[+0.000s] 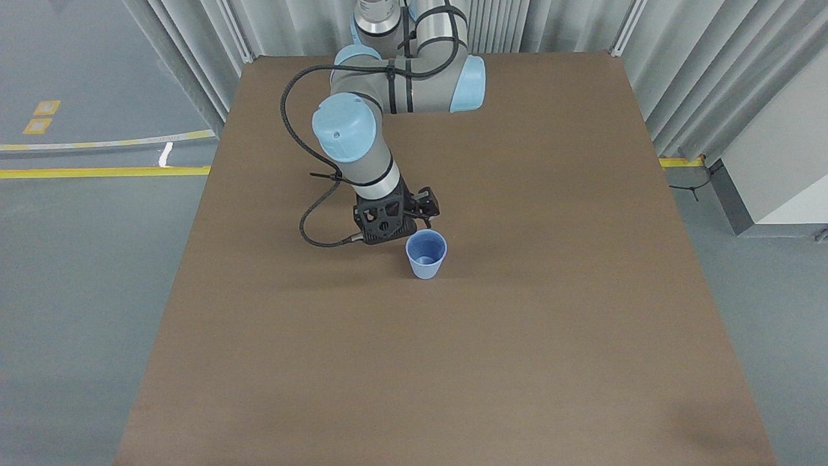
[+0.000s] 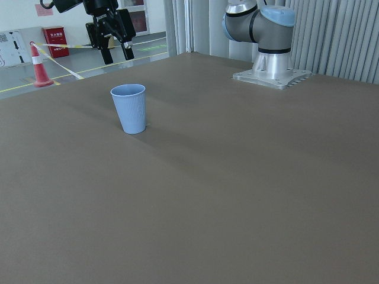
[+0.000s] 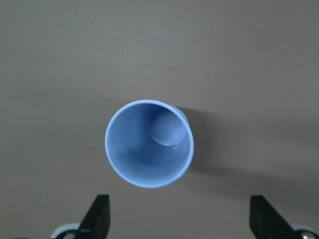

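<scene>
A light blue cup [image 1: 425, 264] [image 2: 129, 112] stands upright on the brown table, just in front of my gripper in the front view. In the left view my gripper [image 2: 118, 56] hangs above the table, higher than the cup and apart from it, its two fingers spread with nothing between them. From the wrist view I look down into the cup [image 3: 148, 159]; the fingertips [image 3: 101, 214] show at the bottom edge, wide apart, below the cup's rim in the picture.
The table [image 1: 528, 326] is otherwise bare, with free room on all sides of the cup. Grey curtains line the far edge, behind the arm's base [image 2: 272, 74]. A red cone and barrier tape are on the floor beyond the table.
</scene>
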